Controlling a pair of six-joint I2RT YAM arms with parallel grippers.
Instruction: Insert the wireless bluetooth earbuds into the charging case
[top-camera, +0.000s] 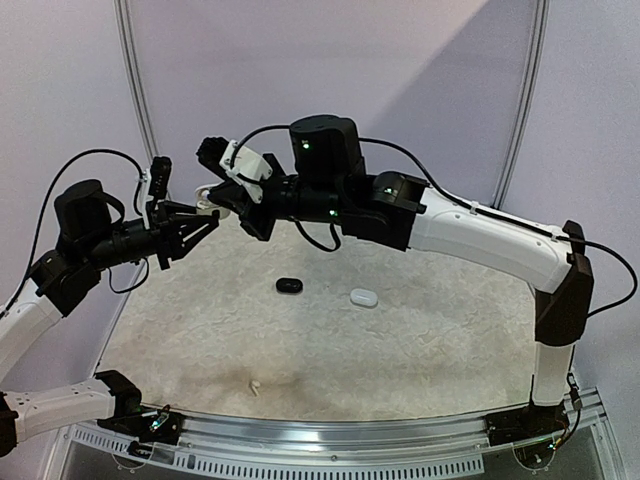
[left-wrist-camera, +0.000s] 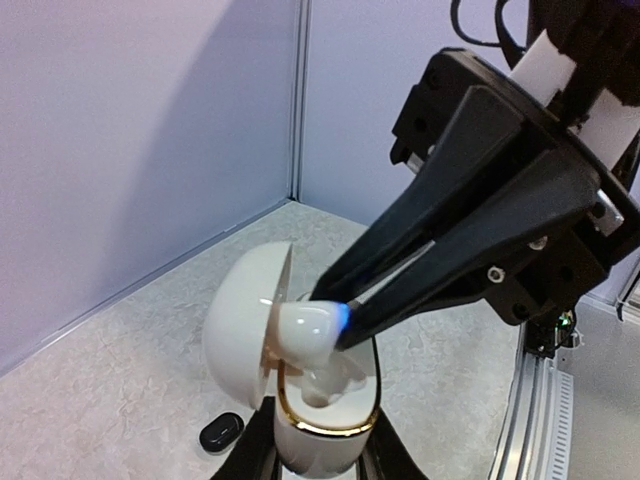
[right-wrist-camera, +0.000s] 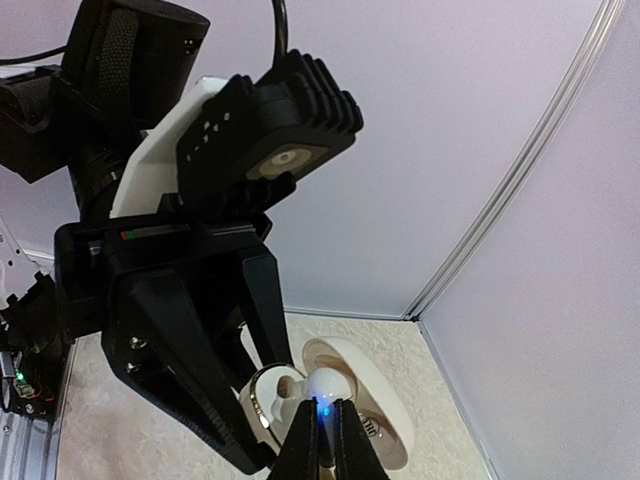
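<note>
High at the left, my left gripper (top-camera: 212, 218) is shut on the white charging case (left-wrist-camera: 325, 452). The case's lid (left-wrist-camera: 238, 325) stands open, and a gold line runs round its rim. My right gripper is shut on a white earbud (left-wrist-camera: 306, 332) with a blue light on it. That earbud sits at the mouth of the case, between the lid and the wells; how deep it reaches cannot be told. In the right wrist view the earbud (right-wrist-camera: 327, 384) partly covers the case's inside. A small whitish piece, perhaps another earbud (top-camera: 254, 387), lies near the table's front edge.
A black oval case (top-camera: 289, 286) and a white oval case (top-camera: 364, 298) lie shut on the marbled table (top-camera: 430, 350). Both grippers are close together above the table's back left. The table's right side is clear.
</note>
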